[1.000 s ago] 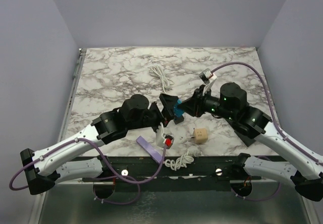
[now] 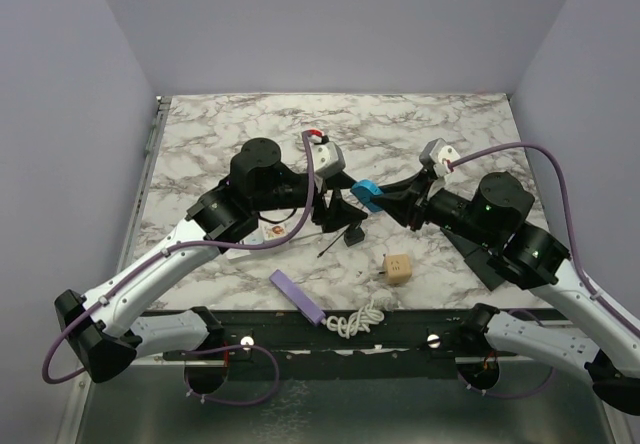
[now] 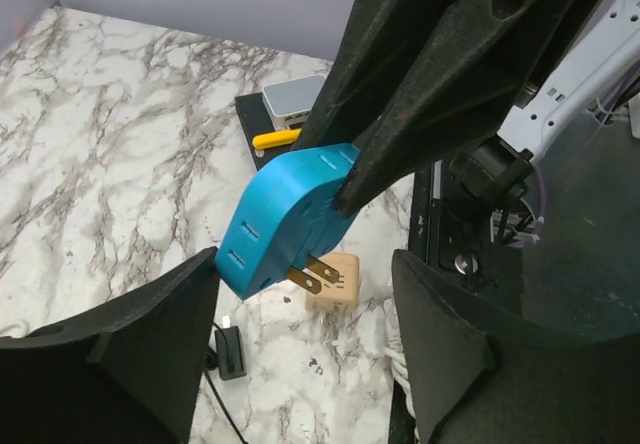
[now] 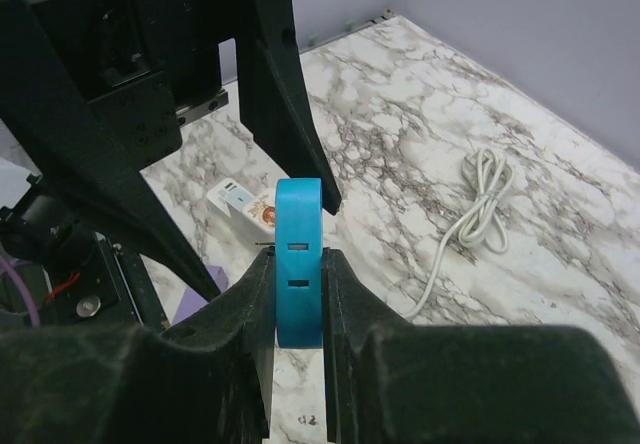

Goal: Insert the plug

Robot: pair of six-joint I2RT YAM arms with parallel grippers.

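Note:
A blue plug (image 3: 278, 219) with two flat metal prongs (image 3: 313, 273) is held in the air by my right gripper (image 2: 382, 202), shut on its end. In the right wrist view the plug (image 4: 299, 264) stands upright between the fingers, its slotted narrow side showing. My left gripper is part open; its fingers (image 3: 150, 354) lie to either side of the view with the plug beyond them. From above, the left gripper (image 2: 350, 207) is close to the plug's left side. Whether a fingertip touches the plug, I cannot tell.
A beige cube adapter (image 2: 397, 269) lies on the marble table below the right gripper. Nearby are a black socket block (image 2: 354, 235), a purple bar (image 2: 298, 297), a coiled white cord (image 2: 355, 321) and a white power strip (image 2: 258, 238). The table's back is mostly clear.
The left gripper was close to the plug from the front, swung its wrist toward the back, and has since turned slightly. My right gripper with the plug has shifted right.

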